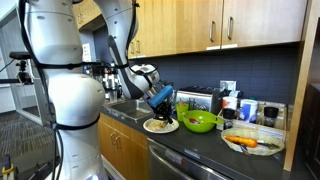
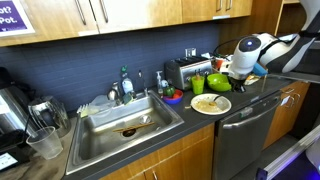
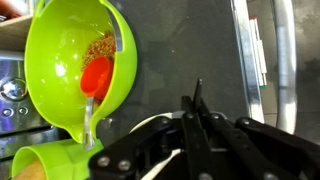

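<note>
My gripper is seen from behind at the bottom of the wrist view, its dark fingers drawn together. I cannot make out anything between them. A white plate [image 3: 150,124] shows its rim partly beneath the gripper. In exterior view 1 that plate holds yellowish food [image 1: 158,125], and the gripper hangs just above the plate's far side. A green bowl [image 3: 122,60] stands beside it, with brown grains [image 3: 103,46] and a red measuring cup [image 3: 97,76] inside.
A tray with a carrot [image 1: 246,141] sits farther right on the counter. A toaster [image 2: 188,72] stands by the back wall. The sink [image 2: 120,125] is left of the plate in exterior view 2. Bare dark counter [image 3: 190,50] separates the bowl from the counter's front edge.
</note>
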